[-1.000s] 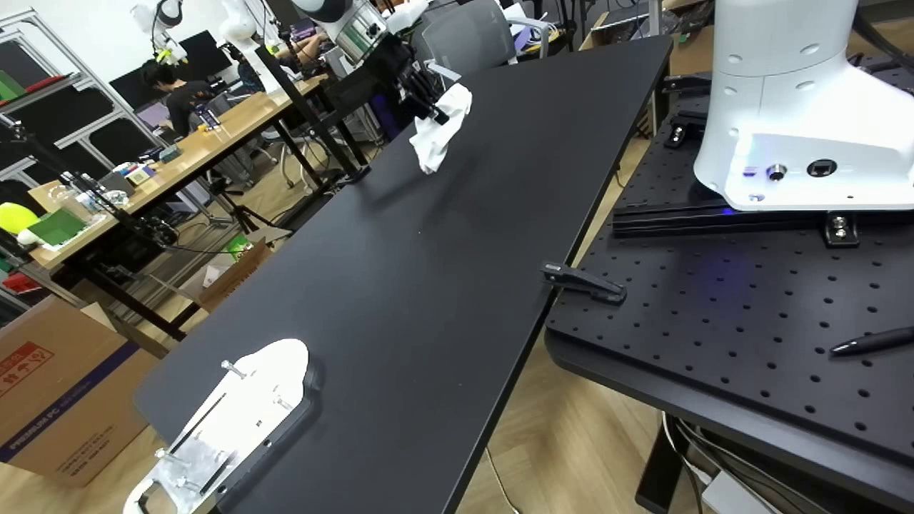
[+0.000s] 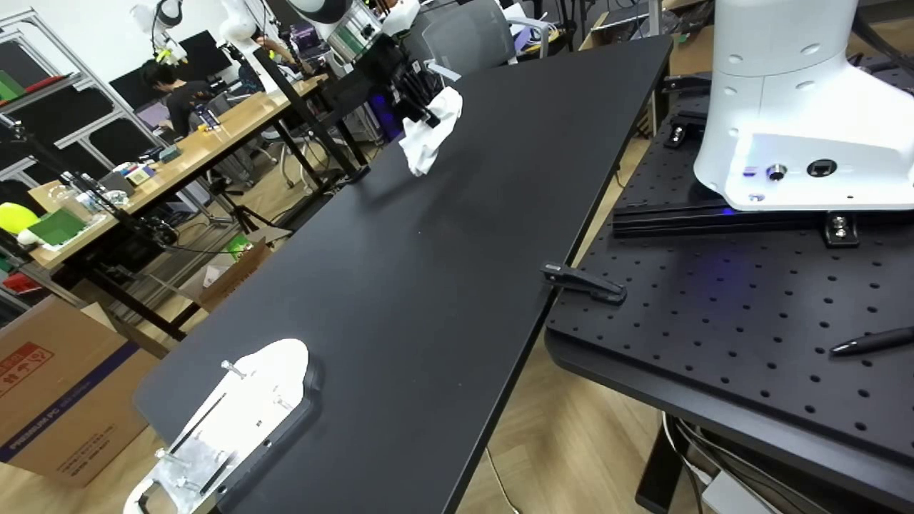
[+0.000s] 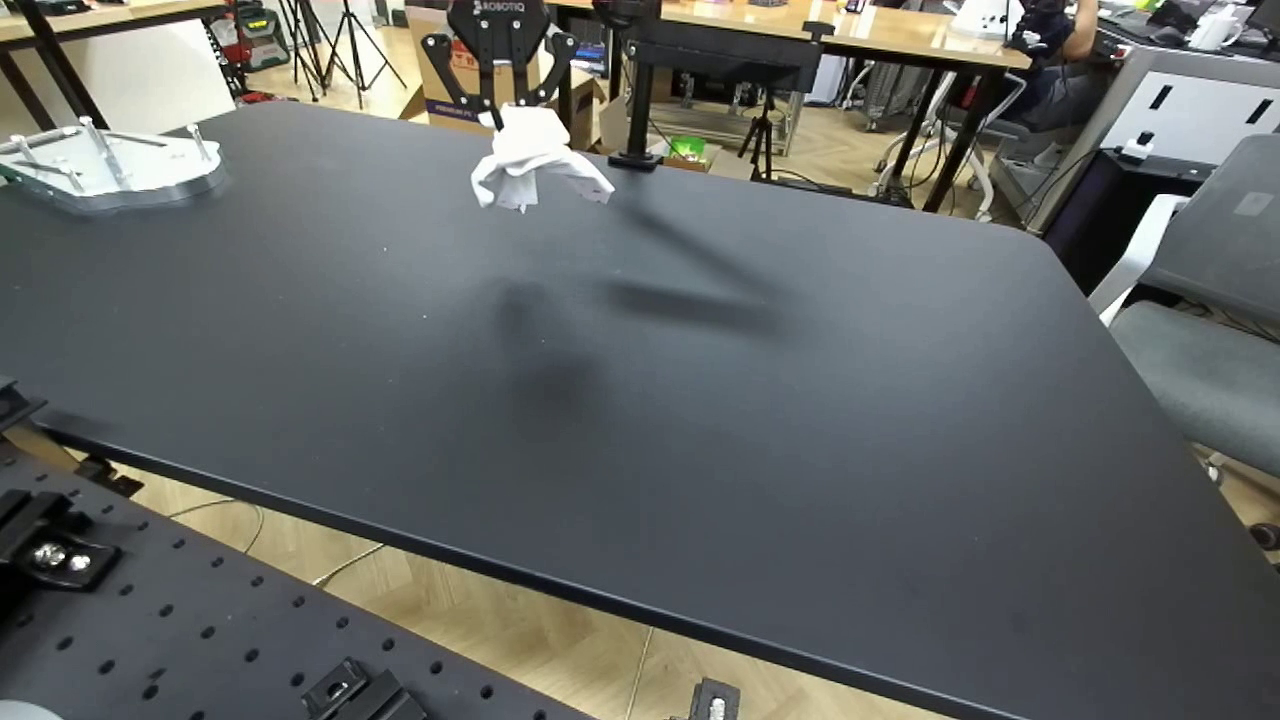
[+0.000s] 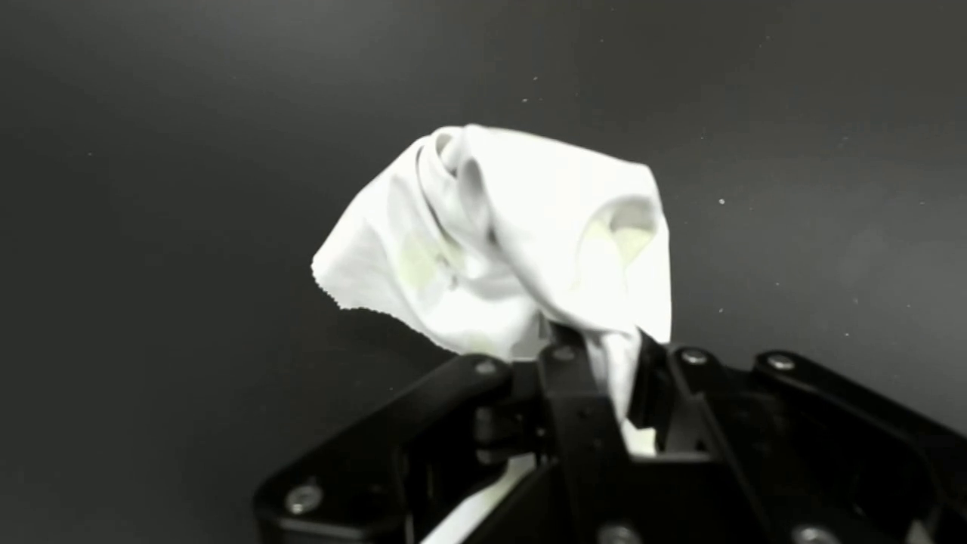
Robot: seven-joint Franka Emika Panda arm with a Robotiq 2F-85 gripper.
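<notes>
A crumpled white cloth (image 4: 535,236) hangs from my gripper, which is shut on a gathered fold of it. Faint yellowish patches show on the cloth in the wrist view, and one of its edges is finely serrated. In exterior view 1 the cloth (image 2: 430,133) dangles above the far part of the black table. The second exterior view has the gripper (image 3: 510,114) over the table's far side, with the cloth (image 3: 528,156) spreading below the fingers. Shadows on the tabletop lie apart from the cloth, so it appears raised.
A white plate-like fixture with upright pegs (image 2: 257,385) sits at one end of the black table (image 2: 411,283). The wide middle of the tabletop is bare. A black clamp (image 2: 585,283) stands at the edge beside the perforated base plate (image 2: 728,317).
My gripper and the hanging cloth have shifted slightly to the left in exterior view 1, toward the table's far long edge. The cloth stays held; the fixture has not moved.
</notes>
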